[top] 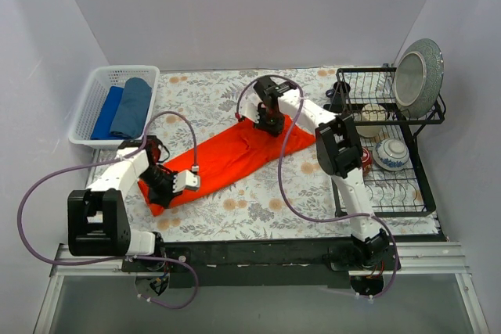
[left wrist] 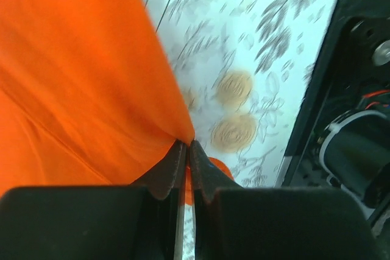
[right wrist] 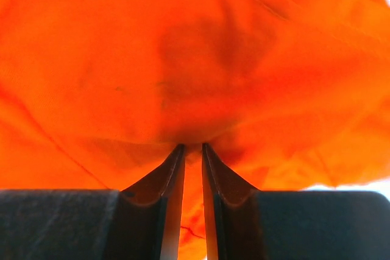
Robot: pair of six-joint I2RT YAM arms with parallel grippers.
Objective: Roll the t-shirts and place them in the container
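Note:
An orange-red T-shirt [top: 215, 166] lies folded into a long strip across the table, now slanting from lower left to upper right. My left gripper is shut on its near-left end, with orange fabric at the fingertips. My right gripper is shut on the wrinkled fabric toward the shirt's right part, which fills most of the right wrist view; a small pinch of cloth shows at the tips.
A white basket [top: 81, 112] with folded blue cloths stands at back left. A black dish rack [top: 427, 204] with plates and bowls takes up the right. The patterned table is clear in front of the shirt's middle.

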